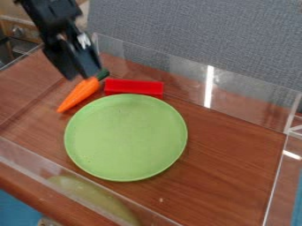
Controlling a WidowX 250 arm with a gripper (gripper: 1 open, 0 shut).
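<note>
My gripper (73, 62) is up at the upper left, motion-blurred, hanging above an orange carrot (78, 93) with a green top. It appears open, with nothing visible between its fingers. A red block (133, 86) lies just right of the carrot, behind a round green plate (125, 137) that is empty. A pale yellowish, banana-like object (94, 198) lies at the lower front, seen through the clear wall.
The wooden surface (224, 163) is bare to the right of the plate. Clear low walls (248, 110) edge it at the back, front and right, with a grey panel (207, 40) behind.
</note>
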